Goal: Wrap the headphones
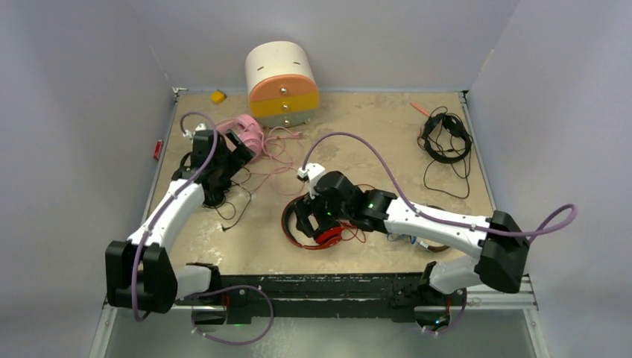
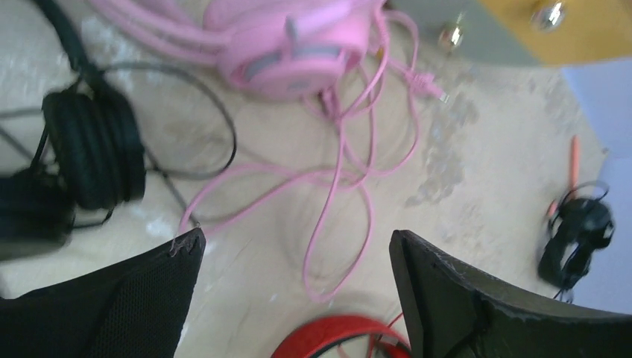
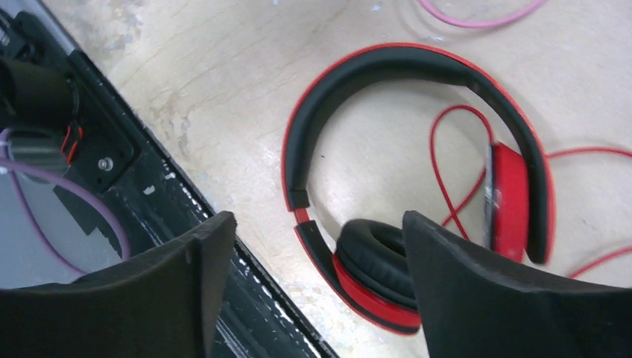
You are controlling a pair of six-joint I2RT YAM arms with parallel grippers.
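Red-and-black headphones (image 3: 380, 61) lie under my right gripper (image 1: 313, 224), with the band curved round a loop of red cable (image 3: 443, 179); the right fingers are apart above them, nothing visible between. My left gripper (image 1: 235, 145) hangs open above pink headphones (image 2: 294, 56), their tangled pink cable (image 2: 328, 201) and black headphones (image 2: 93, 149) with thin black wire. A second black headset (image 1: 446, 156) with coiled cable lies at the right of the table.
A small drawer cabinet (image 1: 282, 71) stands at the back, a yellow block (image 1: 217, 97) beside it. Blue cable (image 1: 399, 237) lies near the front right. The upper middle is fairly clear.
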